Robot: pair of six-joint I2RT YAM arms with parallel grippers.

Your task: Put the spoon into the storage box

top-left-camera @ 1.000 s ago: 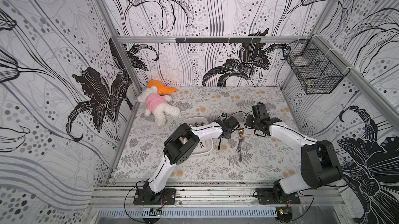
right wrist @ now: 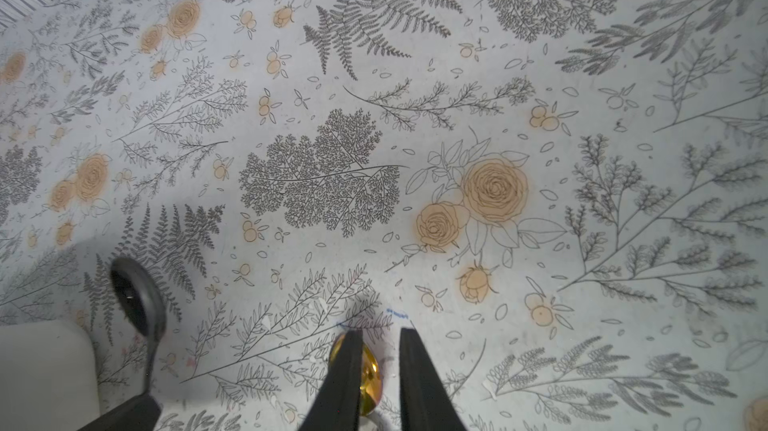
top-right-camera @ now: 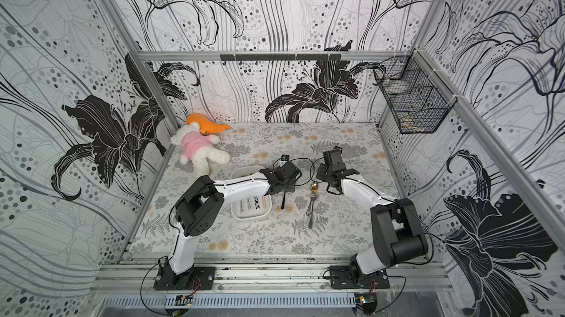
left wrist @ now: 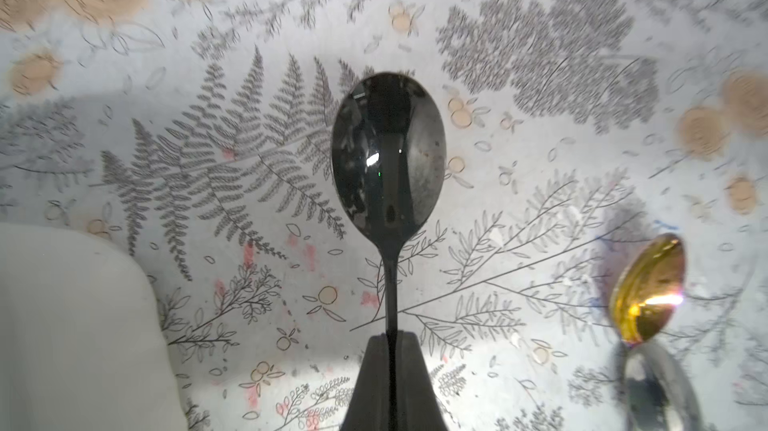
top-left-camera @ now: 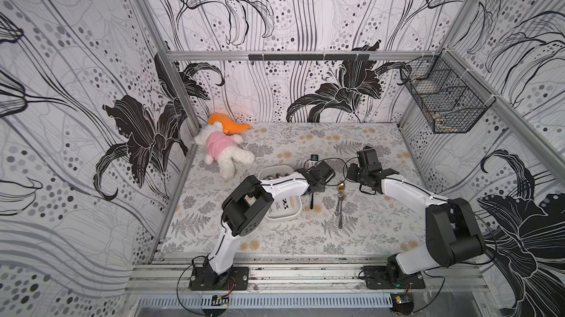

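Note:
A black spoon (left wrist: 389,155) is pinched by its thin handle in my left gripper, which is shut on it. Its bowl points away from the fingers, clear of the tabletop. The white storage box (top-left-camera: 285,213) lies just left of the left gripper, partly covered by the left arm; its rim (left wrist: 72,327) shows at the left wrist view's edge. My right gripper stands apart to the right, its fingers separated by a narrow gap with nothing held.
A gold spoon (left wrist: 649,291) and a silver spoon (left wrist: 660,387) lie right of the left gripper. A white bear (top-left-camera: 223,146) and an orange plush (top-left-camera: 228,124) sit at the back left. A wire basket (top-left-camera: 450,96) hangs at right. The front right tabletop is clear.
The spoon has risen off the table with the gripper, shifting slightly left toward the box. The right arm is nearly still.

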